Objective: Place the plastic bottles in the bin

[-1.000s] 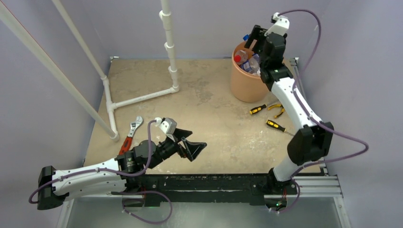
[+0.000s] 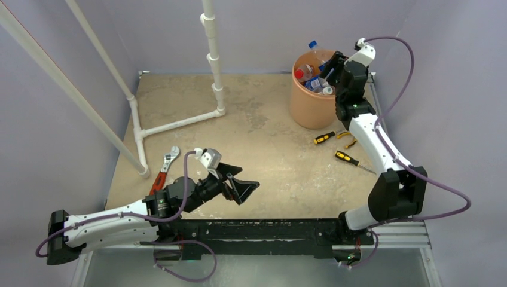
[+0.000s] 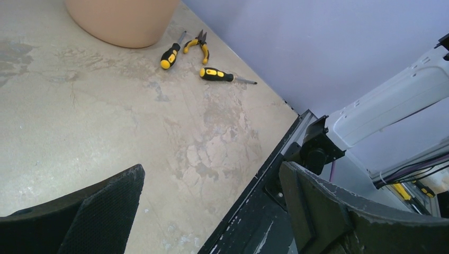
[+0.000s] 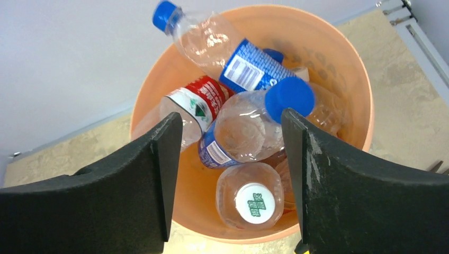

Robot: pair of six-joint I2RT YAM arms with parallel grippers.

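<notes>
The peach bin (image 2: pixel 312 110) stands at the back right of the floor with several clear plastic bottles inside. One blue-capped bottle (image 4: pixel 209 42) leans out over the far rim. Others inside include a red-labelled bottle (image 4: pixel 198 100), a bottle with a large blue cap (image 4: pixel 249 129) and a white-capped bottle (image 4: pixel 249 196). Over the bin's opening is my right gripper, its fingers part open and nothing held between them; the right fingertip overlaps the large blue cap in view, touching or not I cannot tell. My left gripper (image 2: pixel 248 177) hangs open and empty over the front floor.
Two yellow-black screwdrivers (image 3: pixel 217 74) and pliers (image 3: pixel 199 46) lie right of the bin. A red-handled wrench (image 2: pixel 165 169) is at the left, near white pipes (image 2: pixel 179 122). The middle floor is clear, with no loose bottle showing there.
Over the bin, my right gripper has shifted toward the front and right compared with a second ago. The left arm has hardly moved.
</notes>
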